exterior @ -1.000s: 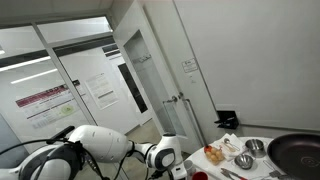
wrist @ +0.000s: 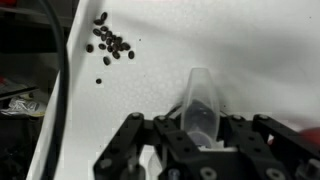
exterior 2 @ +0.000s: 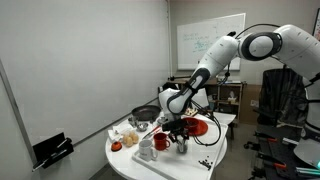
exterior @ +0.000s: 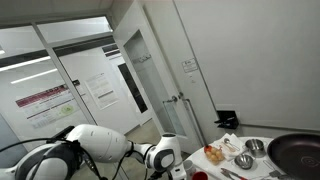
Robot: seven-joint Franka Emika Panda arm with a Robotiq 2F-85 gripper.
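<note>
In the wrist view my gripper points down over a white tabletop, its black linked fingers shut close together. A clear, rounded piece shows right at the fingertips; I cannot tell whether it is between them or just beyond. Several dark beans lie scattered on the white surface, upper left of the gripper and apart from it. In exterior view 2 the gripper is low over the table beside the cups, its tips too small to make out.
Red cups and a white mug stand close by the arm. A small, round orange item lies toward the left edge. In exterior view 1 a large dark pan and a metal bowl occupy the table's far part.
</note>
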